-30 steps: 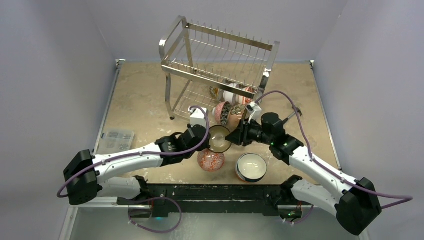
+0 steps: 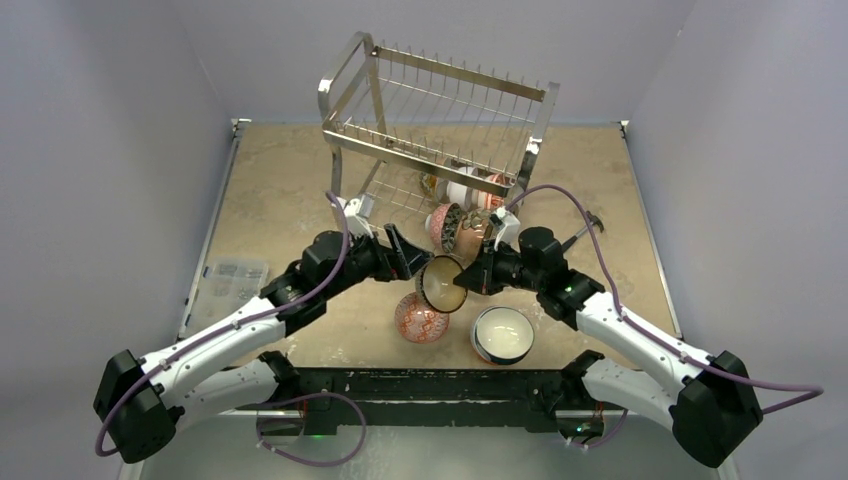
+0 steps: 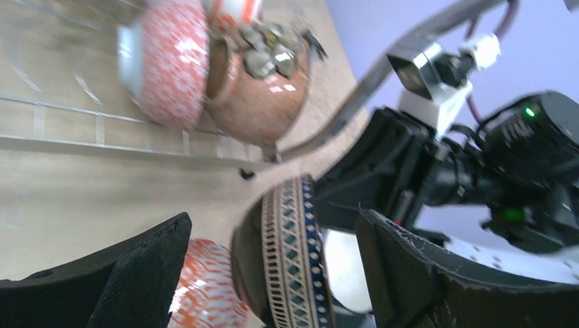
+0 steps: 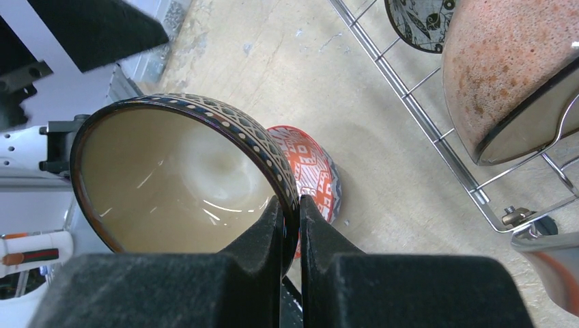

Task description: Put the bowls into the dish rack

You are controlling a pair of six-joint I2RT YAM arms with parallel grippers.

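A dark-rimmed bowl with a cream inside (image 2: pixel 442 284) is held in the air by its rim, my right gripper shut on that rim. In the left wrist view the patterned outer band of this bowl (image 3: pixel 290 253) shows between and beyond the fingers of my left gripper, which stands open and apart from it. Beneath the held bowl, a red-patterned bowl (image 2: pixel 421 320) rests on the table. To its right a white bowl with a dark rim (image 2: pixel 505 334) sits on something reddish. The metal dish rack (image 2: pixel 440 158) stands behind, several bowls on its lower tier.
On the rack's lower tier lean a pink-patterned bowl (image 3: pixel 174 61) and a brown bowl (image 3: pixel 263 89) near its front edge. A clear plastic box (image 2: pixel 237 278) lies at the left, a hammer (image 2: pixel 583 232) at the right. Left of the rack the table is bare.
My left gripper has drawn back from the held bowl, up and to the left, and its fingers have come into view apart. The right arm and bowl have barely moved.
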